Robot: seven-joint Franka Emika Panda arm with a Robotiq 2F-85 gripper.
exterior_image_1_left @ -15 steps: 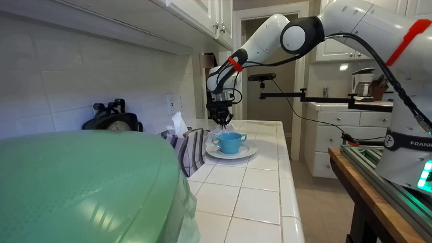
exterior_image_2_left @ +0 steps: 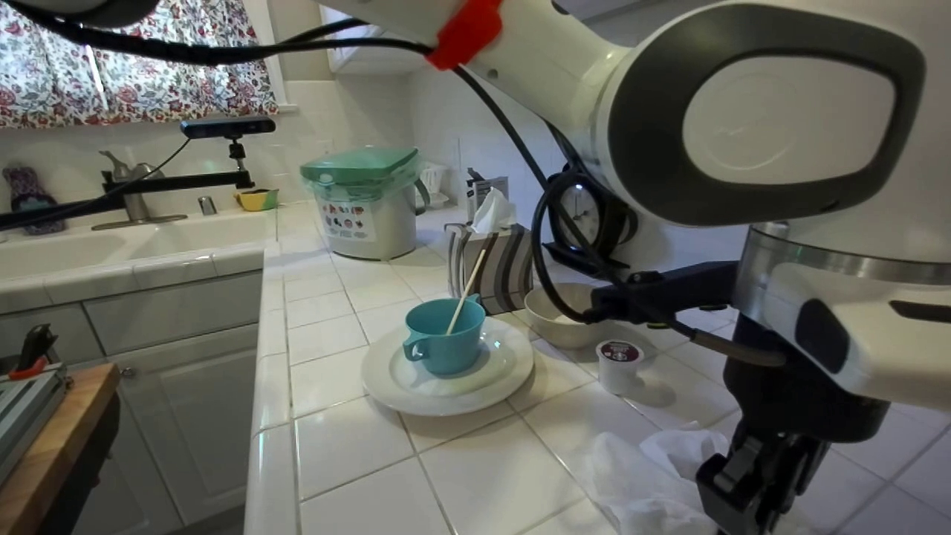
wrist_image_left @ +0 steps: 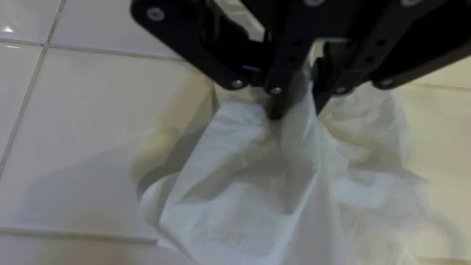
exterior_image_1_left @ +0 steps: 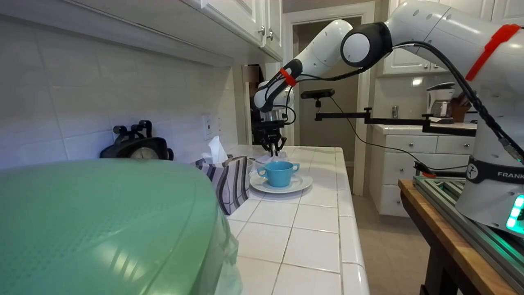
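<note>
A crumpled white tissue (wrist_image_left: 247, 212) lies on the tiled counter below my gripper. In the wrist view the two dark fingers stand a little apart, with a fold of the tissue rising between them. Exterior view 1 also shows the fingers of the gripper (exterior_image_1_left: 274, 151) spread, low over the counter behind the blue cup (exterior_image_1_left: 278, 174). From the other side, the tissue (exterior_image_2_left: 646, 486) spreads out beside the gripper, whose tips are partly cut off. Whether the pads still touch the fold is unclear.
The two-handled blue cup holds a thin stick (exterior_image_2_left: 466, 293) and stands on a white plate (exterior_image_2_left: 383, 392). Nearby are a small pod cup (exterior_image_2_left: 619, 367), a bowl (exterior_image_2_left: 563, 325) and a striped tissue box (exterior_image_2_left: 513, 267). The counter's front part in exterior view 1 holds a large green-lidded bin.
The gripper has shifted slightly to the right in exterior view 1, and its fingers look wider apart than before. Cup, plate and tissue box have not moved.
</note>
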